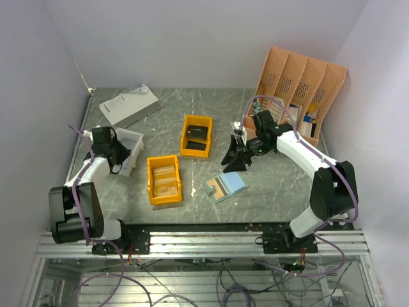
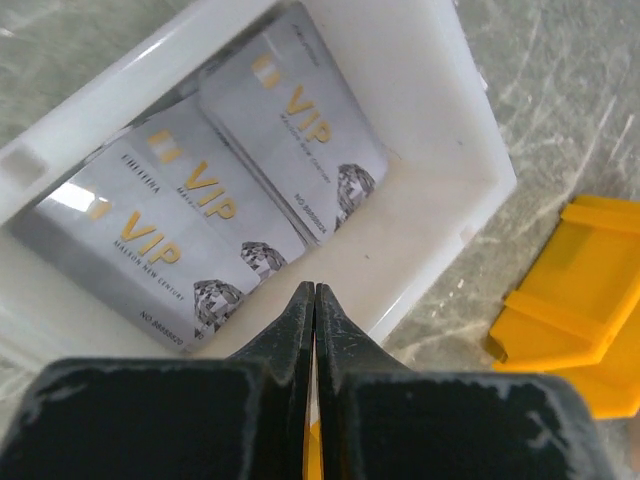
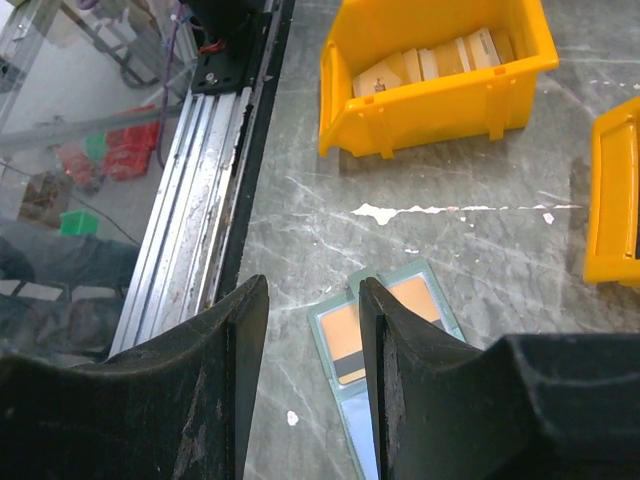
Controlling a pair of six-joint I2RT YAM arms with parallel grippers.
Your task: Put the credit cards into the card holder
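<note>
Silver VIP cards [image 2: 300, 130] lie flat and partly overlapping in a white bin [image 1: 133, 136] at the left of the table. My left gripper is over that bin, its fingertips pressed together with nothing visible between them. In the left wrist view the cards lie up and left of the tips. The card holder [image 1: 226, 186], teal-edged with orange and blue areas, lies flat right of the middle. Above it my right gripper stands open and empty. Part of the holder [image 3: 346, 330] is hidden behind a finger in the right wrist view.
One yellow bin [image 1: 153, 199] holds pale boxes; another yellow bin [image 1: 209, 119] holds dark items. A grey-white box [image 1: 131, 105] lies behind the white bin. An orange rack [image 1: 281, 73] stands back right. Table near the holder is bare.
</note>
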